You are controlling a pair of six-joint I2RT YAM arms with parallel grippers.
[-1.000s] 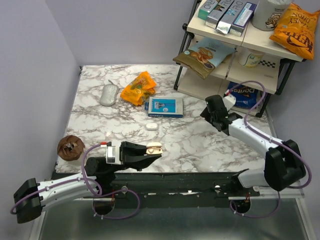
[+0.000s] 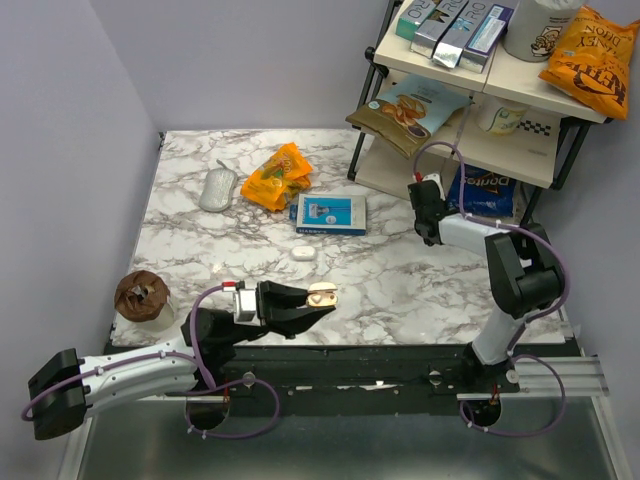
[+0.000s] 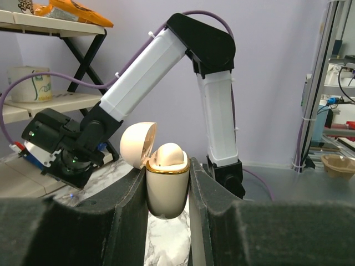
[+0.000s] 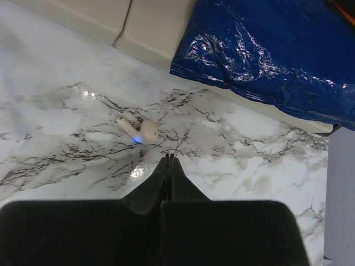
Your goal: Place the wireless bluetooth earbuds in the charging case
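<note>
My left gripper is shut on the cream charging case [image 3: 166,197], which stands upright with its lid tipped back to the left. A rounded cream piece shows inside the case opening. From above, the case [image 2: 322,295] is over the table's front edge. In the right wrist view, a cream earbud [image 4: 148,132] lies on the marble table, a small blue light glowing by its stem. My right gripper is shut with nothing between its fingers; the earbud appears just beyond its tips, up and to the left. From above, my right gripper hides the earbud.
A blue chip bag [image 4: 266,61] rests at the base of the shelf [image 4: 152,33], close past the earbud. On the table are a blue box [image 2: 331,214], an orange bag [image 2: 279,178], a small white object [image 2: 304,253] and a brown-lined bin [image 2: 142,297]. The front middle is clear.
My right arm has swung toward the shelf base, and its gripper went from open to shut. My right gripper missed the earbud, its fingers coming together just short of it on the marble table. The left gripper shifted slightly right with the case.
</note>
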